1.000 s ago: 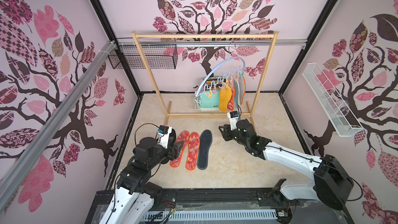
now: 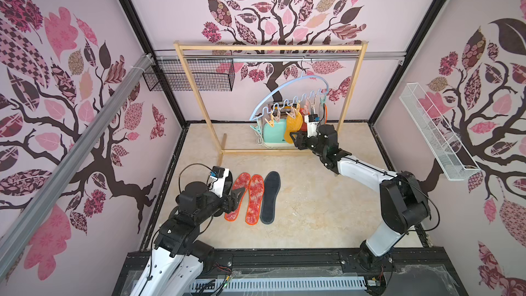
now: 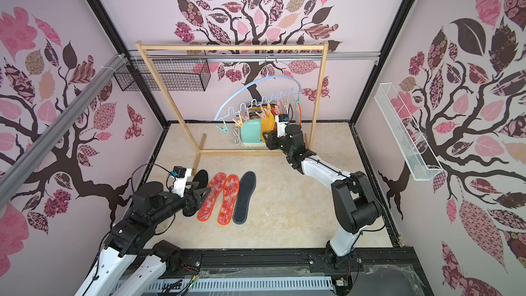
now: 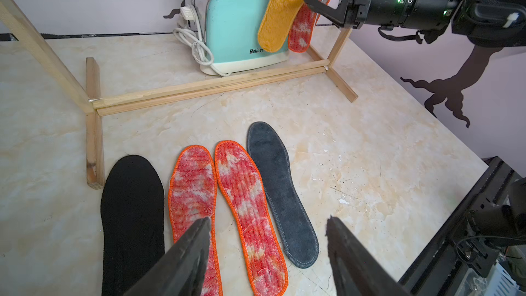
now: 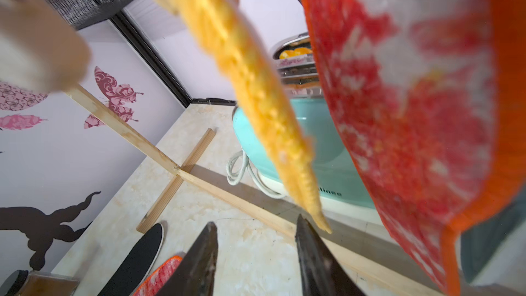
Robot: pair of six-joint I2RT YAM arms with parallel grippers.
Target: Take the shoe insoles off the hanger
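The light-blue hanger (image 2: 288,82) hangs tilted on the wooden rack, with a yellow insole (image 5: 263,104), a red-and-white insole (image 5: 394,115) and more behind them clipped on it. Beside these insoles, my right gripper has its fingers apart with nothing between them; the yellow insole's lower tip looks close to one fingertip. On the table lie a black insole (image 4: 131,213), two red insoles, one (image 4: 191,191) beside the other (image 4: 241,186), and a dark grey insole (image 4: 279,186). Over their near ends my left gripper stays open and empty.
A turquoise toaster (image 4: 241,22) stands behind the rack's bottom bar (image 4: 208,87). Pegs (image 5: 43,43) hang close to the right wrist camera. The table (image 4: 372,148) right of the grey insole is clear.
My right gripper has moved up and back from over the table to the hanging insoles. The hanger has swung and shifted slightly. The left arm has stayed still.
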